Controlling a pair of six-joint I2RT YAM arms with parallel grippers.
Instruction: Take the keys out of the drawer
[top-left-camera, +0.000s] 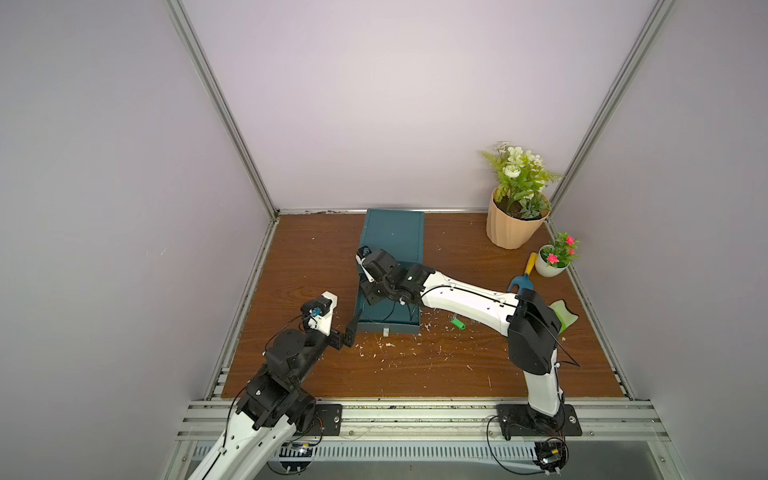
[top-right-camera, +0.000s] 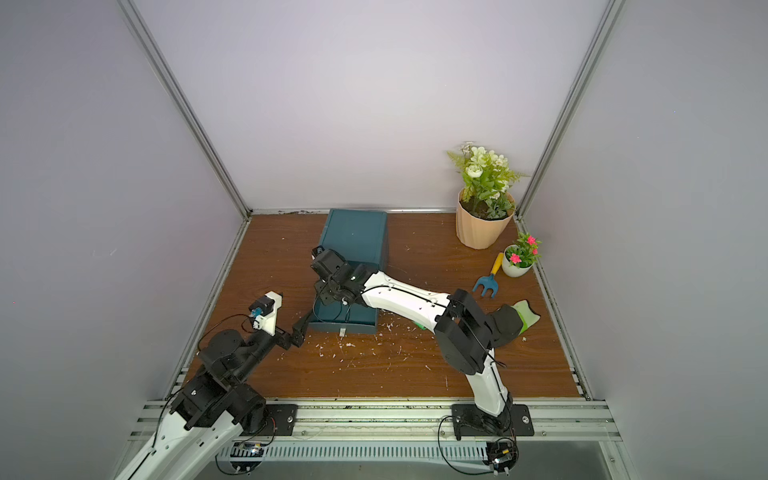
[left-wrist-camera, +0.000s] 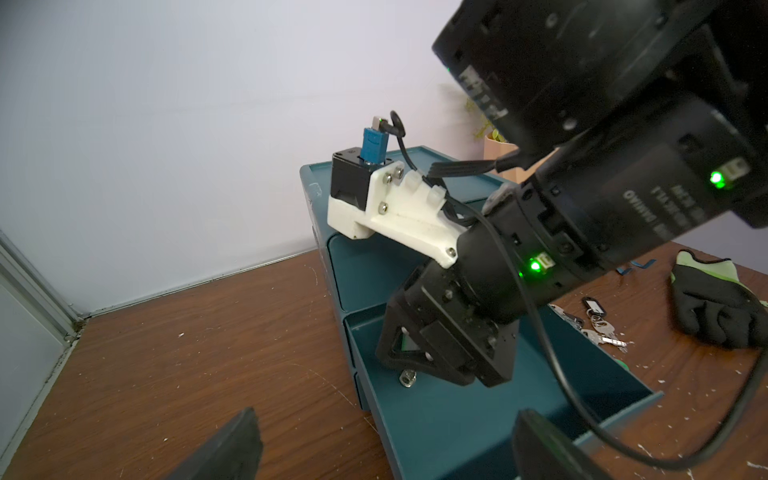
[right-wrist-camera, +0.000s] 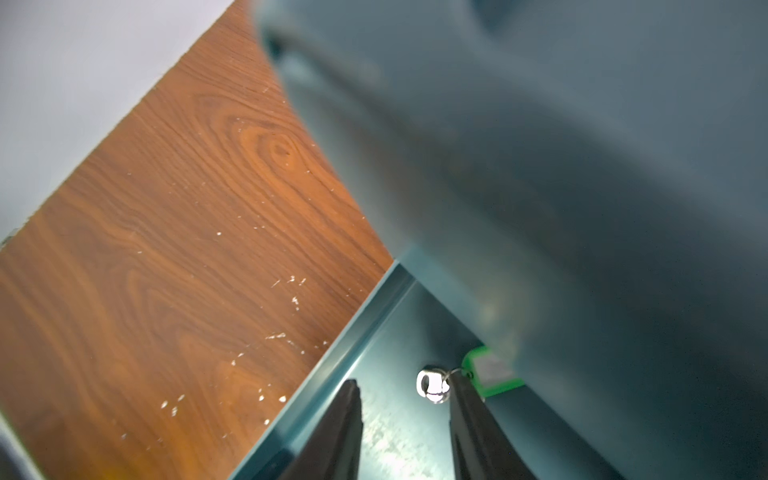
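The open drawer (left-wrist-camera: 480, 424) extends from the front of a teal cabinet (top-left-camera: 393, 228). A key ring with a green tag (right-wrist-camera: 489, 373) lies on the drawer's floor in the right wrist view, partly hidden by the cabinet front; its metal part (right-wrist-camera: 433, 385) shows at the fingertips. My right gripper is open just over that metal part, with no key visibly gripped. Left of the drawer's front, my left gripper stands open and empty. In the top views my right arm covers most of the drawer's inside.
More keys with a black tag (left-wrist-camera: 596, 320) lie on the table right of the drawer, near a green tag (top-left-camera: 457, 323). A dark glove (left-wrist-camera: 716, 300), a blue fork (top-right-camera: 485, 284) and two potted plants (top-left-camera: 516, 224) stand or lie farther right. The table's left is clear.
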